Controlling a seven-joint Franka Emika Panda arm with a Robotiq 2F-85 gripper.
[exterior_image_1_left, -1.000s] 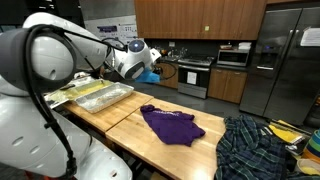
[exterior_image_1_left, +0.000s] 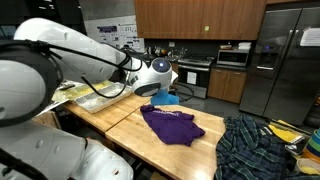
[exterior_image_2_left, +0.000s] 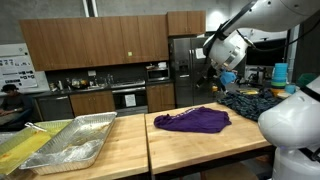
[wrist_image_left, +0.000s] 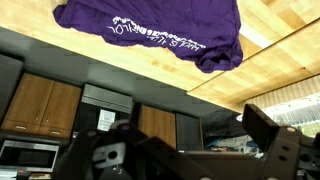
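A purple cloth (exterior_image_1_left: 172, 125) with white lettering lies crumpled on the light wooden table (exterior_image_1_left: 150, 147). In exterior view 2 the cloth (exterior_image_2_left: 192, 121) spreads across the tabletop. My gripper (exterior_image_1_left: 166, 99), with blue at its fingers, hangs above the cloth's far side and appears clear of it. The wrist view shows my gripper open, its dark fingers wide apart and nothing between them. Part of the cloth (wrist_image_left: 165, 25) fills the top of that view, outside the gap between the fingers.
A metal tray (exterior_image_2_left: 78, 146) with pale contents stands on the table, beside a yellow container (exterior_image_2_left: 25, 145). Dark bundled fabric (exterior_image_1_left: 252, 148) lies past the table's other side. Bare tabletop surrounds the cloth. Kitchen cabinets and a fridge (exterior_image_1_left: 283, 60) stand behind.
My arm has come down and moved slightly to the right in exterior view 1, bringing the gripper nearer the cloth. The cloth, tray and dark fabric look unmoved.
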